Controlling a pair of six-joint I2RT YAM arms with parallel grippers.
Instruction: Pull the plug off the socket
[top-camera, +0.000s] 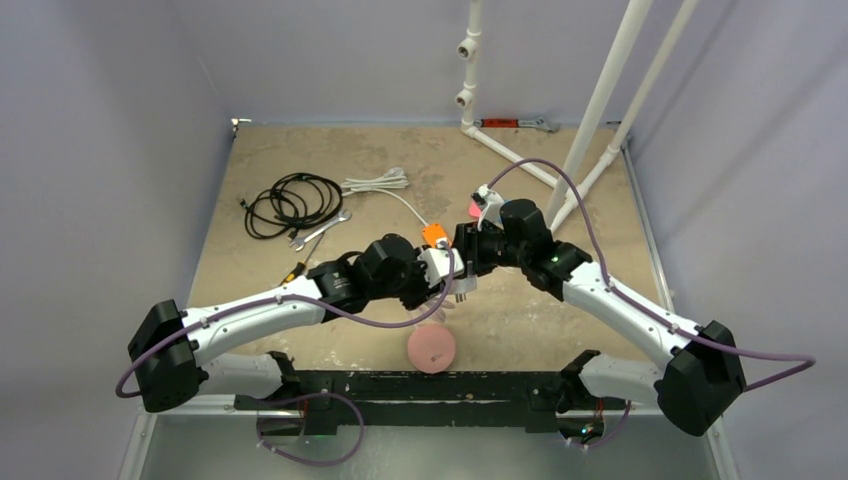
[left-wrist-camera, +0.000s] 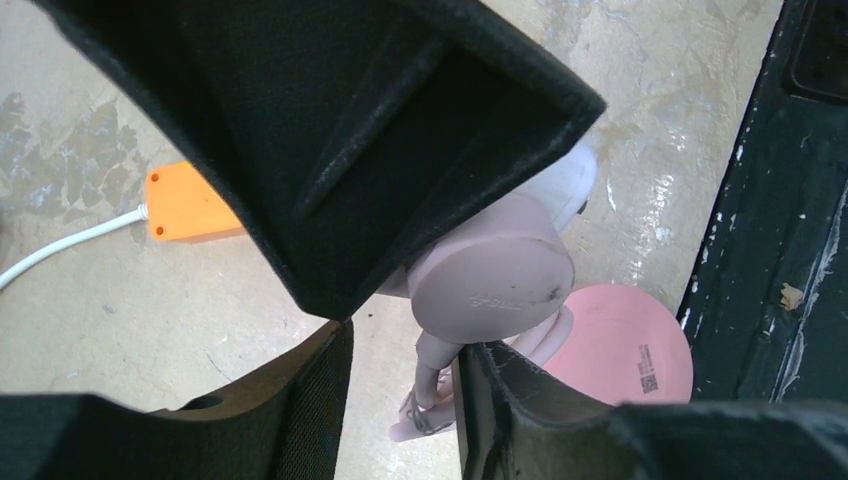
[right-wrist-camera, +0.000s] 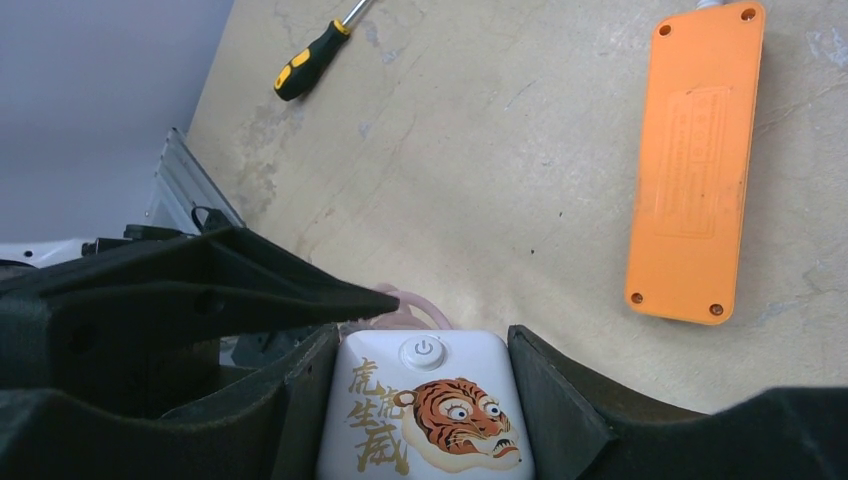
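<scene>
In the right wrist view my right gripper is shut on a white socket block (right-wrist-camera: 430, 440) with a tiger print and a power button. Against that block, in the left wrist view, sits a round pink plug (left-wrist-camera: 492, 275); one finger of the right gripper hides part of both. My left gripper stands part open below the plug, its fingers apart. The plug's cord end (left-wrist-camera: 432, 360) lies close to the left gripper's right-hand finger; whether they touch I cannot tell. Both grippers meet above the middle of the table in the top view.
A pink disc (top-camera: 432, 347) lies near the table's front edge, joined to the pink cord. Behind the grippers is an orange power strip (right-wrist-camera: 692, 165). Coiled black cable (top-camera: 290, 207) and a wrench (top-camera: 320, 230) lie to the left; white pipes (top-camera: 600, 90) stand behind on the right.
</scene>
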